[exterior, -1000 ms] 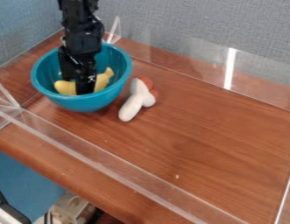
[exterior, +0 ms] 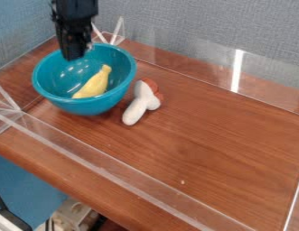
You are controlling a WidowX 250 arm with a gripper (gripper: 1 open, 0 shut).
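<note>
My black gripper point(exterior: 72, 45) hangs above the back of a teal bowl point(exterior: 84, 104), at the top left of the camera view, shut with nothing visible between its fingers. A yellow elongated object point(exterior: 92, 83) lies inside the bowl, leaning toward its right side. To the right of the bowl a white object point(exterior: 139, 106) with a reddish part rests on the wooden table point(exterior: 212, 153).
Clear plastic edging point(exterior: 139, 171) runs along the table's front and back, with transparent holders at the left by the bowl. Grey walls stand behind. The middle and right of the table are bare.
Down in the teal bowl, my gripper's fingers closed without getting hold of the yellow object. My gripper has risen up out of the bowl, leaving the yellow object lying inside, now fully in view.
</note>
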